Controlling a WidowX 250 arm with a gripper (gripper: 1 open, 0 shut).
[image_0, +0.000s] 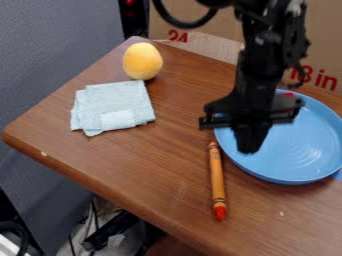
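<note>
The black gripper (250, 130) hangs over the left part of a blue plate (291, 152); its fingers point down and are blurred, so their state is unclear. An orange crayon (217, 185) with a red tip lies on the wooden table just left of the plate, below the gripper. A folded pale cloth (111, 106) lies at the left, with a yellow egg-shaped object (142, 61) behind it.
The wooden table (134, 170) has bare room at the centre and front left. A cardboard box (201, 42) stands along the back. Cables and dark gear sit beyond the table's lower-left edge.
</note>
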